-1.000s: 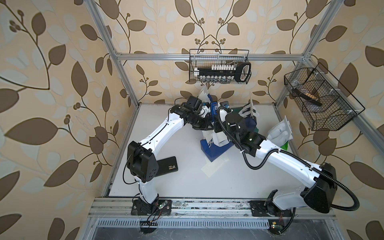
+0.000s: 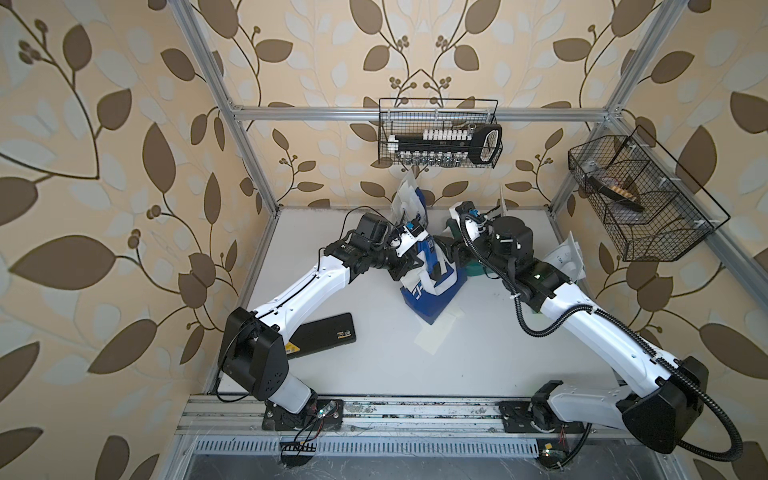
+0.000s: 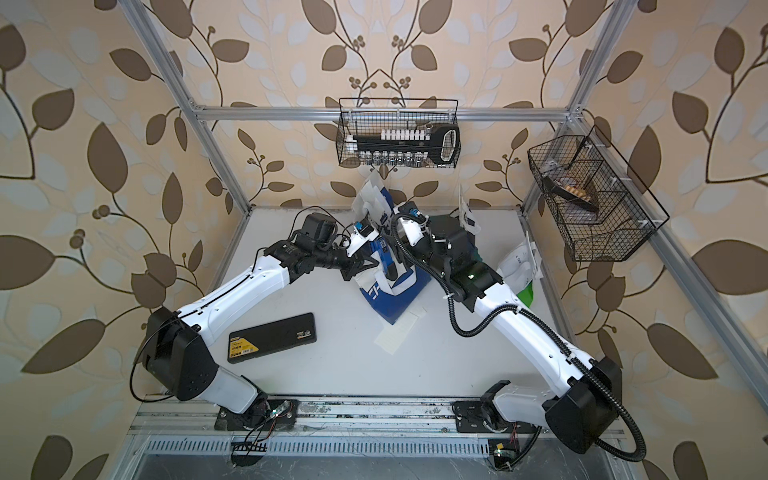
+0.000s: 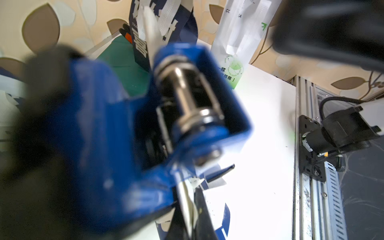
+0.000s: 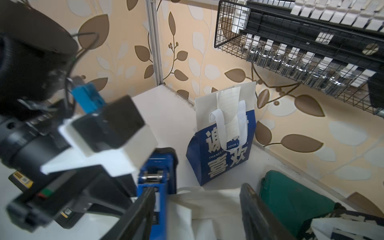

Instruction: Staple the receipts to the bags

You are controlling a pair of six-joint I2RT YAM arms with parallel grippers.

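The blue-and-white bag (image 2: 433, 309) stands mid-table under both grippers. My left gripper is shut, with a thin whitish paper edge between its fingertips; whether that is bag rim or receipt, I cannot tell. A blue stapler (image 4: 120, 152) looms blurred before the left wrist camera. In the right wrist view, the stapler (image 5: 157, 178) is by the left-hand finger of my right gripper. Those fingers are well apart, with cream bag paper (image 5: 216, 200) showing beyond. Contact with the stapler is unclear. A pale paper slip (image 2: 438, 332) lies in front of the bag.
A blue bag with a pale slip on its front (image 5: 228, 140) stands at the back. Right of centre are a green case (image 5: 290, 196) and a white bag (image 3: 518, 268). A black case (image 3: 272, 337) lies front left. The front right table is clear.
The stapler stood upright at my right gripper and now sits lower over the bag. The right gripper has shifted up and away from it. My left arm has drawn back leftward.
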